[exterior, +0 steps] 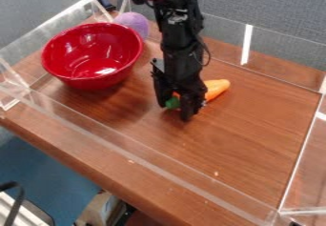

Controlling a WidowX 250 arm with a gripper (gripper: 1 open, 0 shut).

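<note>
My black gripper point(180, 98) is down at the tabletop in the middle of the view, over the green top of an orange carrot point(216, 89). The carrot's orange body sticks out to the right behind the fingers. Whether the fingers are closed on the green top is hidden. A red bowl point(91, 41) stands at the back left, left of the arm.
A purple round object point(132, 24) lies behind the bowl. Clear low walls edge the wooden table point(192, 163), with a grey partition at the back. The front and right of the table are clear.
</note>
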